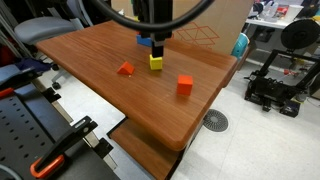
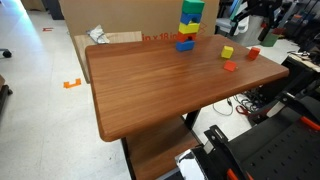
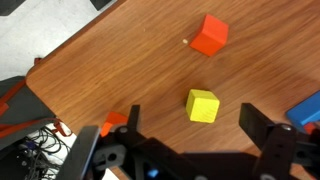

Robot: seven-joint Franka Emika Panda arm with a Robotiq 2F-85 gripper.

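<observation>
A small yellow cube [image 3: 202,106] lies on the wooden table, below my gripper in the wrist view. The fingers stand wide apart with nothing held. The cube is slightly ahead of the line between the fingertips, nearer the right one. A red block [image 3: 209,36] sits farther up in that view. Close to the left finger lies a red-orange triangular piece [image 3: 113,121]. The stack of colored blocks [image 2: 190,26] has a green piece on top and a blue one at its base; in exterior view 1 my arm mostly hides it.
At the right of the wrist view, a blue block [image 3: 304,110] shows partly. A cardboard panel [image 1: 195,27] stands behind the table. The wooden table [image 2: 145,85] has a wide bare stretch in exterior view 2. Its edge drops to the floor.
</observation>
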